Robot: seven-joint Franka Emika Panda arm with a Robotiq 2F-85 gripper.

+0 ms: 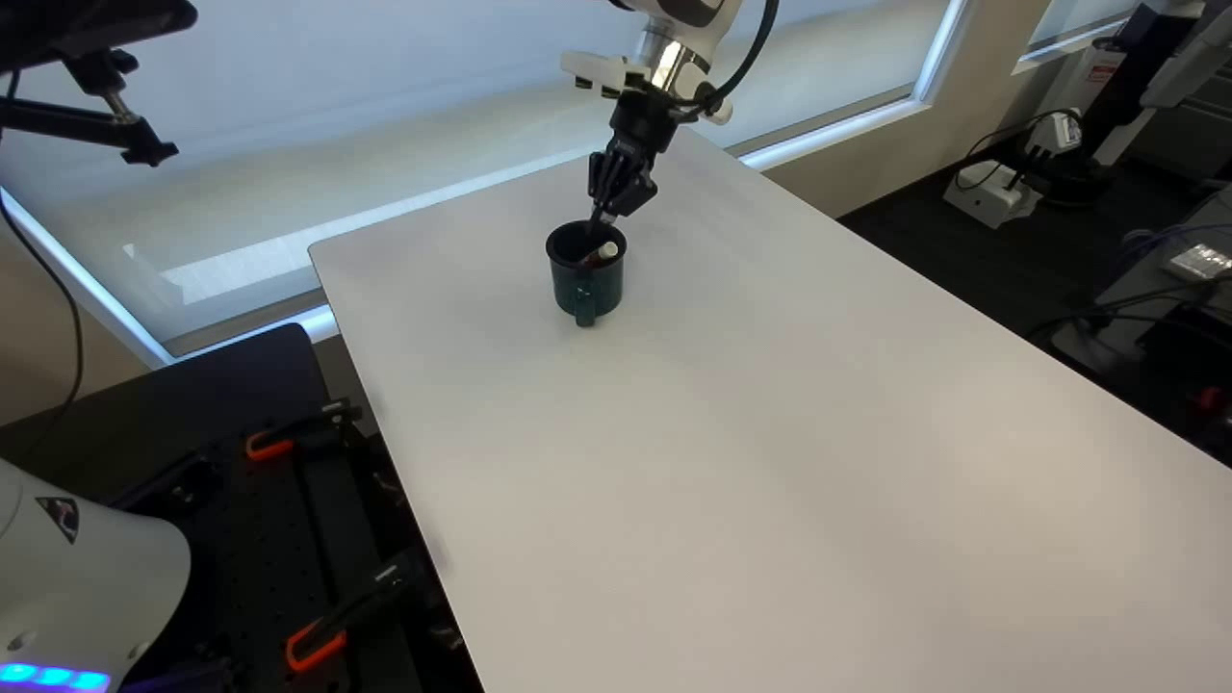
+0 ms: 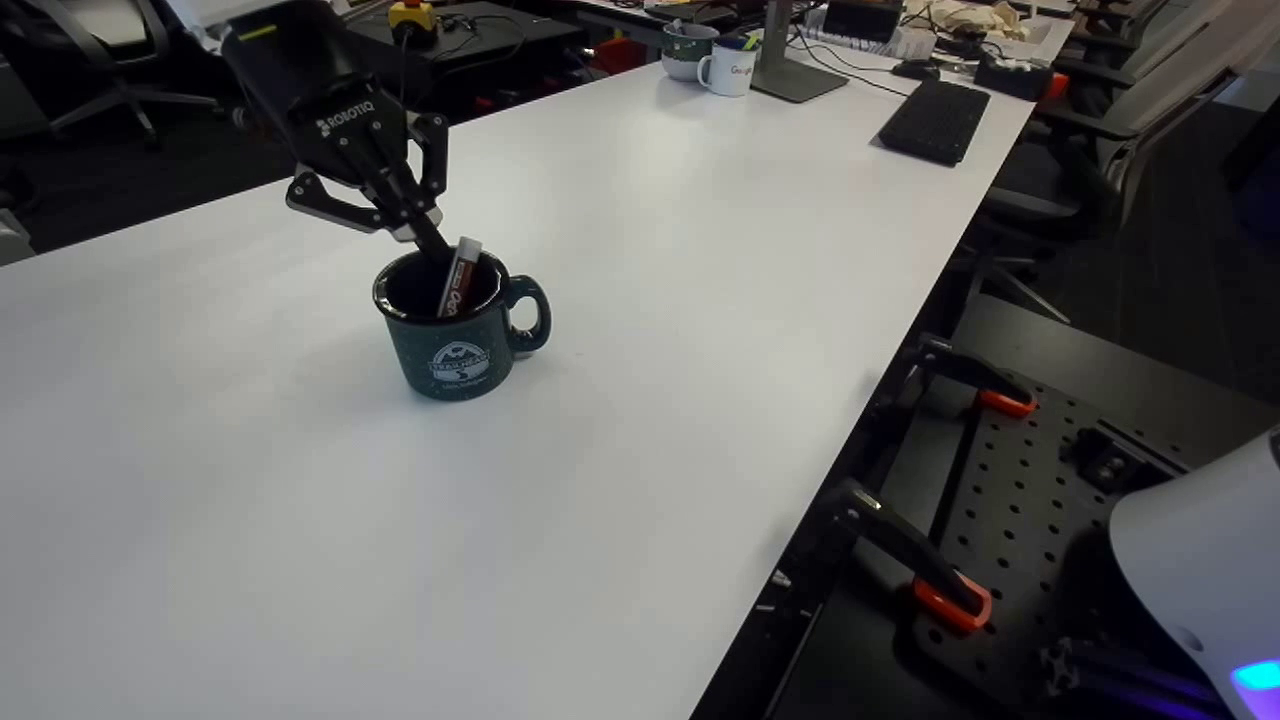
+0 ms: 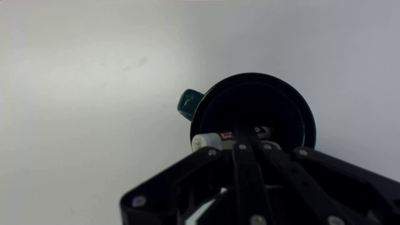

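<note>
A dark green mug with a pale mountain logo stands upright on the white table. Inside it a white-capped marker with a red-brown label leans against the rim. The gripper points down into the mug from above, its fingers together and their tips inside, close beside the marker. From the wrist view, the shut gripper crosses over the middle of the marker; nothing shows between the fingers. Whether the tips touch the marker or the mug's inner wall cannot be told, as the dark interior hides them.
The white table is bare around the mug. In exterior view 2, a white mug, a grey cup, a monitor stand and a keyboard sit at the far end.
</note>
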